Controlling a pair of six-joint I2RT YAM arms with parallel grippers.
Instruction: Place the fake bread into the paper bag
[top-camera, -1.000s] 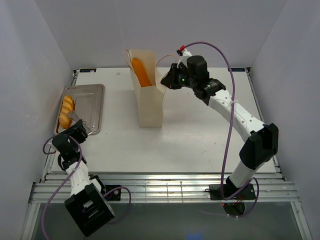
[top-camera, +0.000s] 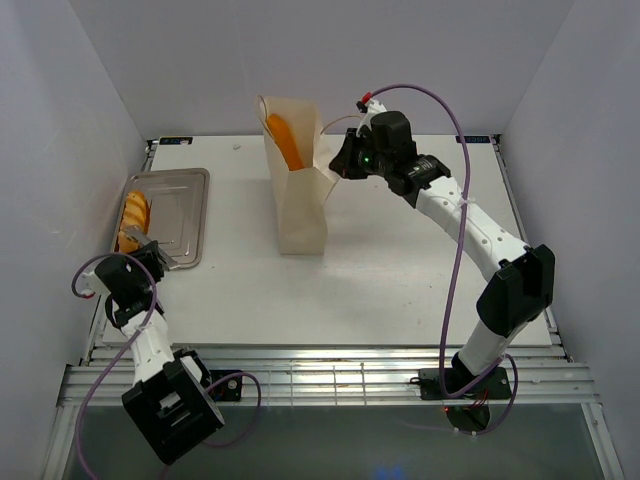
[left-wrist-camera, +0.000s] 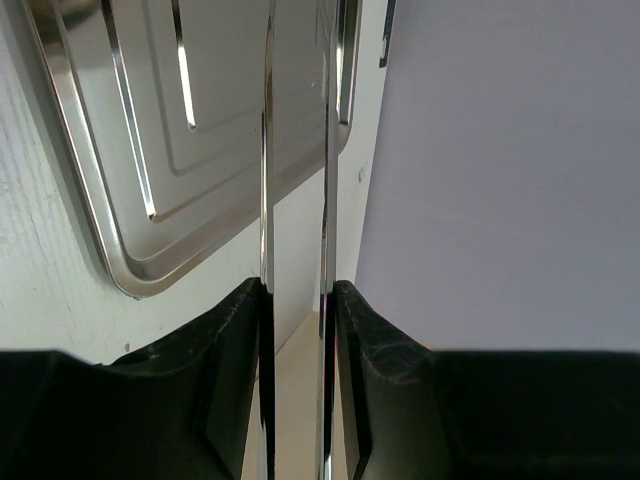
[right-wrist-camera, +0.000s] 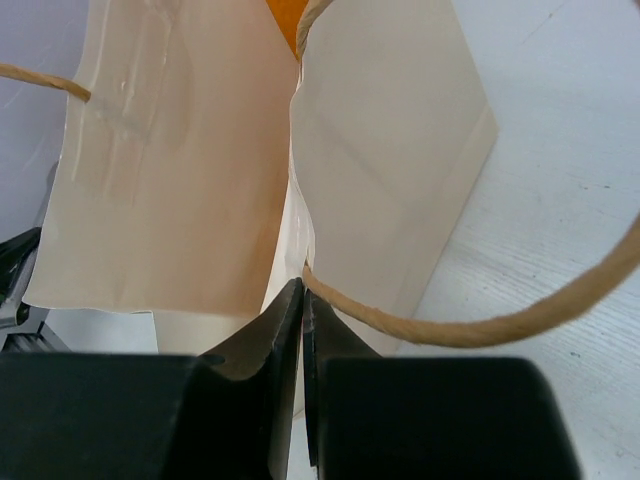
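A cream paper bag (top-camera: 300, 220) stands upright at the back centre with an orange fake loaf (top-camera: 283, 140) inside. My right gripper (top-camera: 343, 160) is shut on the bag's right edge, by a twisted handle (right-wrist-camera: 470, 330). More fake bread (top-camera: 133, 215) lies at the left side of a metal tray (top-camera: 195, 200). My left gripper (top-camera: 150, 245) is over the tray's front, beside that bread. In the left wrist view its long metal fingers are a narrow gap apart, with the tray (left-wrist-camera: 110, 210) behind and no bread seen between them.
The white table (top-camera: 400, 300) is clear at front centre and right. Grey walls stand close on left, right and back.
My left arm has shifted slightly left, and its wrist has turned a little. The bag's top has moved slightly right; my right arm is nearly still.
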